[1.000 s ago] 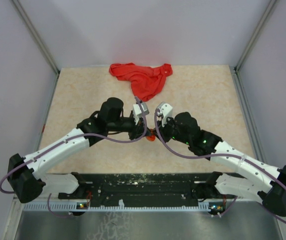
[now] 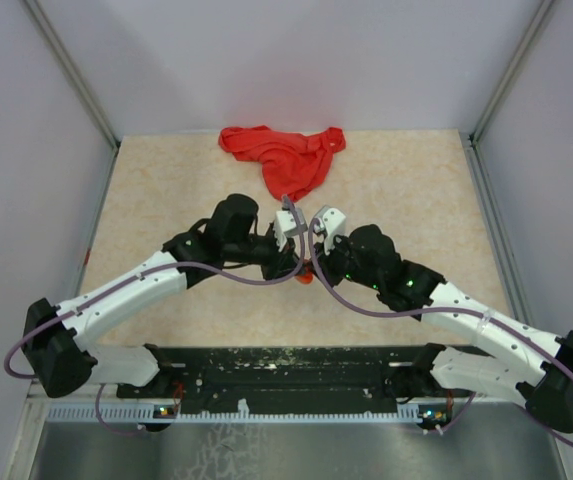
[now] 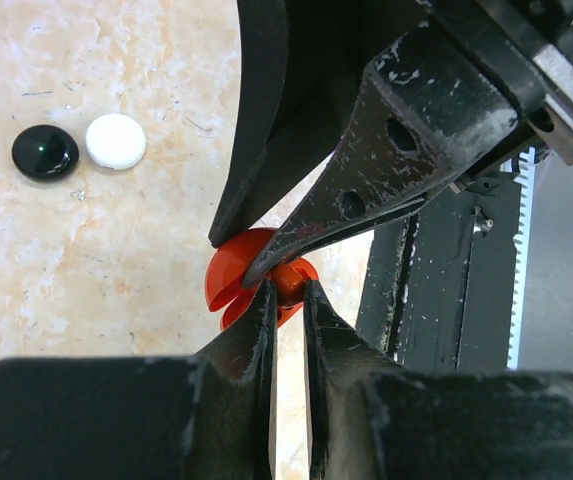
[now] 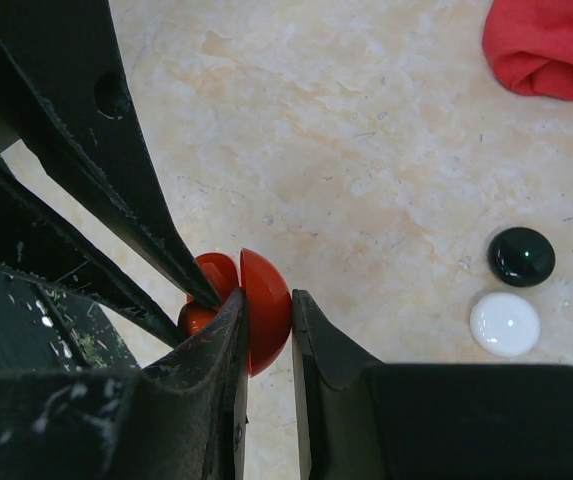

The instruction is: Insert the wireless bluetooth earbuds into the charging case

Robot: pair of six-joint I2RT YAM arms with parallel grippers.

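Note:
Both grippers meet over a small red-orange case (image 2: 304, 275) at the table's middle. In the right wrist view, my right gripper is shut on the case (image 4: 266, 312), with the other gripper's black fingers reaching in from the upper left. In the left wrist view, my left gripper is shut on a small red piece at the case, whose lid (image 3: 228, 268) shows behind it; whether that piece is separate from the case, I cannot tell. A black disc-like object (image 4: 520, 256) and a white one (image 4: 504, 323) lie on the table beside them.
A crumpled red cloth (image 2: 286, 155) lies at the back of the table. The pale tabletop (image 2: 156, 190) is bare on either side. Its front edge borders a dark strip (image 2: 286, 375).
My left arm has shifted very slightly right in the top view. The right arm appears still.

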